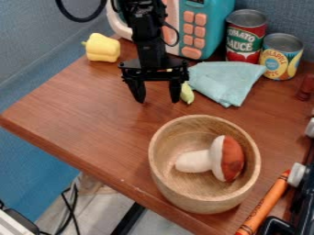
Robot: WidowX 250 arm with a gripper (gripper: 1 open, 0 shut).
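My black gripper (156, 92) is low over the table at the back middle, open, with nothing seen between its fingers. Just right of its right finger lies a small pale yellow-green item (186, 94). A yellow pepper-like object (102, 48) sits at the back left. A wooden bowl (174, 186) at the front holds a toy mushroom (225, 158) with a red-brown cap and white stem.
A light blue cloth (225, 80), a tomato sauce can (245, 37), a second can (281, 57) and a teal toy microwave (207, 23) stand behind. An orange crayon (263, 206) and black items line the right edge. The left tabletop is otherwise clear.
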